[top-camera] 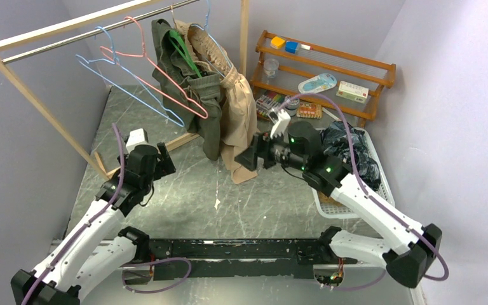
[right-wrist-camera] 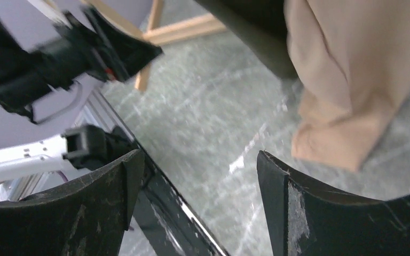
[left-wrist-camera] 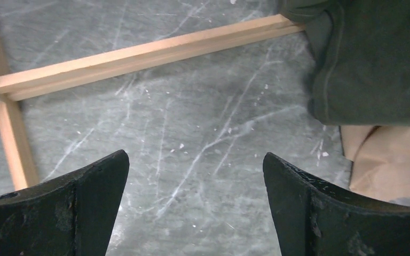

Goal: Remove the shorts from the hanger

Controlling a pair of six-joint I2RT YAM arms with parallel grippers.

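Observation:
Dark green shorts (top-camera: 198,105) hang from a green hanger (top-camera: 184,52) on the rack. Right beside them hang beige trousers (top-camera: 236,117), on a blue hanger at their waist. My left gripper (top-camera: 167,160) stands open over the floor, left of and apart from the green cloth; in the left wrist view the cloth (left-wrist-camera: 373,64) is at upper right. My right gripper (top-camera: 246,159) is at the lower part of the beige trousers in the top view; the right wrist view shows its fingers (right-wrist-camera: 293,213) apart, with only floor between them.
An empty blue hanger (top-camera: 130,86) and a pink hanger (top-camera: 171,82) hang left of the shorts. At right stand a white basket (top-camera: 381,171) with dark patterned cloth and a wooden shelf (top-camera: 337,54). The middle floor is bare.

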